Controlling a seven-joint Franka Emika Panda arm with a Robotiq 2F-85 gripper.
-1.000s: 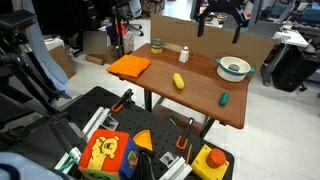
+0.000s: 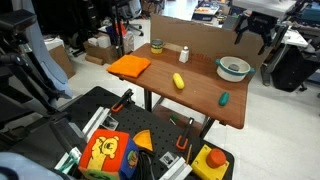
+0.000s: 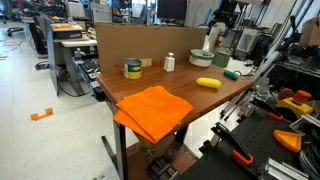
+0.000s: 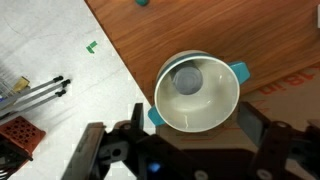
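My gripper hangs above the right back part of the wooden table, its fingers spread wide and nothing between them. Below it a white pot with teal handles stands near the table's right edge. Seen from the wrist, the pot lies under the open fingers, and a small grey round thing is inside it, near one side. A yellow, elongated object and a dark green one lie on the tabletop, apart from the gripper.
An orange cloth drapes over the table's near corner. A can and a small white bottle stand along the back, before a brown panel. Bare wood shows in the middle.
The gripper has moved right, to above the pot, and stays open. Objects on the table have not visibly moved.
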